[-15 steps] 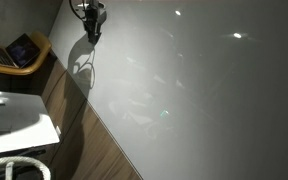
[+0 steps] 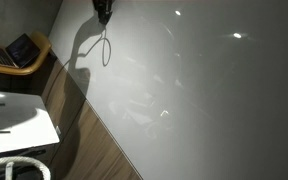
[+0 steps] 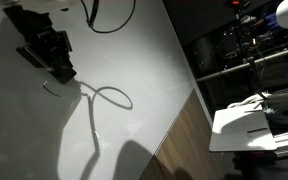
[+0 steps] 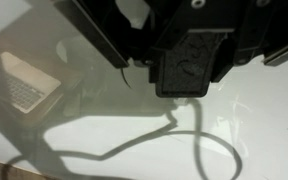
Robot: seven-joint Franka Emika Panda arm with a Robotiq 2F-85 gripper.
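Note:
My gripper (image 3: 62, 70) hangs over a broad pale surface (image 2: 199, 90), near its top edge in exterior view 1. In the wrist view a dark block with a textured face (image 4: 187, 72) fills the middle between the gripper's dark side parts. The gripper looks shut on this block, though the contact is hard to make out in the dark. A thin grey loop (image 2: 106, 52) curves near the gripper tip; whether it is a cord or a shadow I cannot tell. The surface beneath the gripper carries soft shadows.
A small white mark (image 2: 164, 113) lies on the wide, mostly clear surface. Beyond its edge are a wooden floor strip (image 2: 89, 140), an orange chair with a laptop (image 2: 22, 50) and a white table (image 2: 24, 120). A black cable (image 3: 109, 28) loops beside the arm.
In exterior view 1 the gripper has shifted toward the top edge and slightly right. The grey loop has moved right and up with it. The objects beyond the surface have stayed put.

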